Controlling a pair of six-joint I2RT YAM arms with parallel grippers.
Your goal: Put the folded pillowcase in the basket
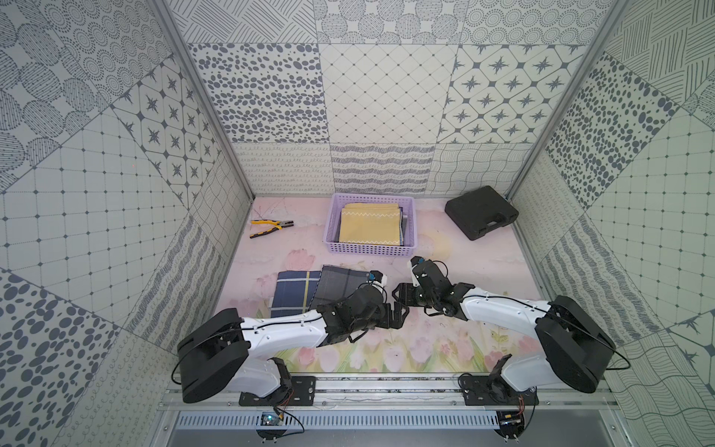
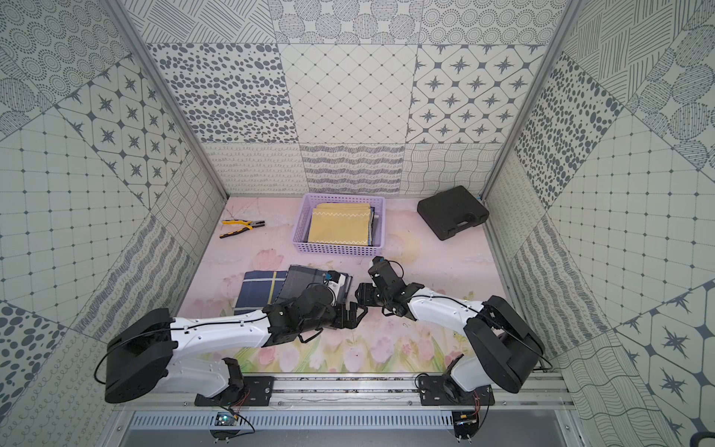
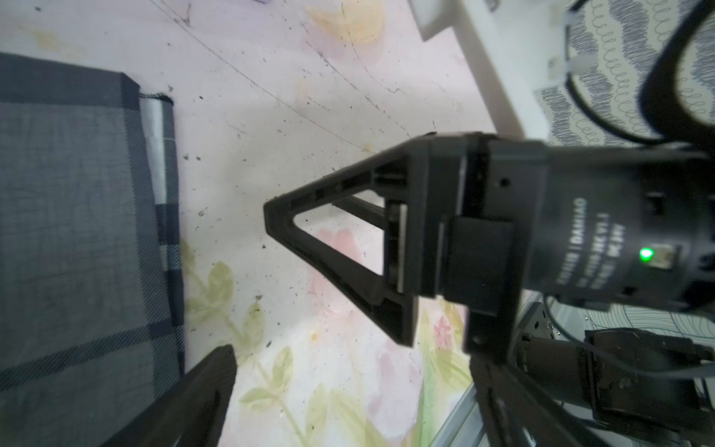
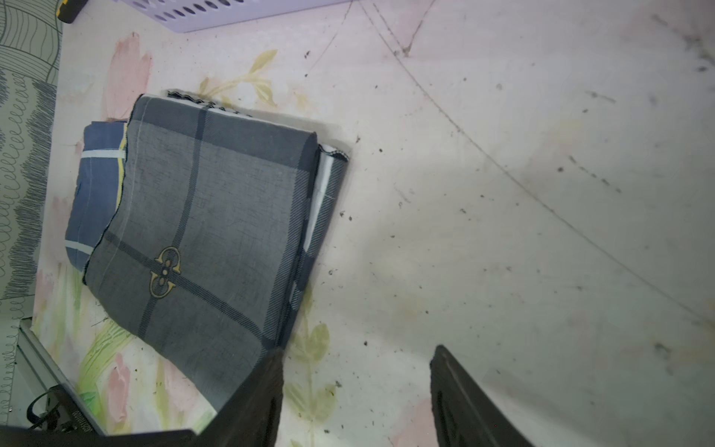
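Note:
A folded dark grey checked cloth (image 4: pixel 216 216), likely the pillowcase, lies flat on the table, partly over a folded navy cloth (image 4: pixel 98 186) with white and yellow stripes. Behind them stands the lilac basket (image 1: pixel 370 251), holding a yellow folded cloth (image 1: pixel 370 225) on top of darker ones. My left gripper is open and empty, above bare table just past the grey cloth's right edge. Also open and empty is my right gripper, over the table to the right of that cloth. In the top views the left arm hides the near part of the grey cloth.
Yellow-handled pliers (image 1: pixel 270 227) lie at the back left. A black case (image 1: pixel 482 213) rests at the back right. The two grippers stand close together at the middle. Bare table lies between the right arm and the case.

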